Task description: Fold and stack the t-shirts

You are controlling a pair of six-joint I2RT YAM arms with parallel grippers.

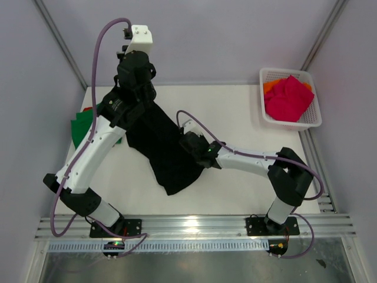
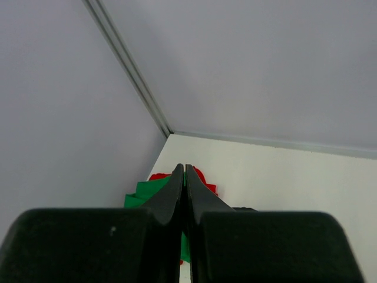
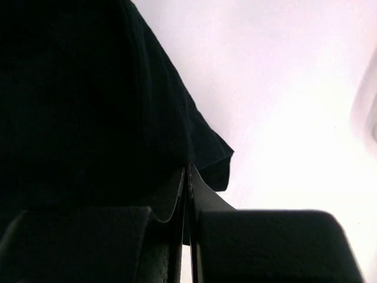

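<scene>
A black t-shirt (image 1: 174,171) lies crumpled across the middle of the table. My right gripper is shut on it near an edge, where a fold of cloth sticks out past the fingers. My left gripper is raised high above the back left of the table, shut, with nothing seen between its fingers. Green cloth (image 1: 82,124) with red cloth (image 2: 206,184) showing behind it lies at the far left, partly hidden by the left arm.
A white basket (image 1: 312,118) holding pink (image 1: 288,100) and orange cloth (image 1: 271,84) sits at the back right. The back middle and front right of the table (image 1: 235,106) are bare. Walls bound the sides and back.
</scene>
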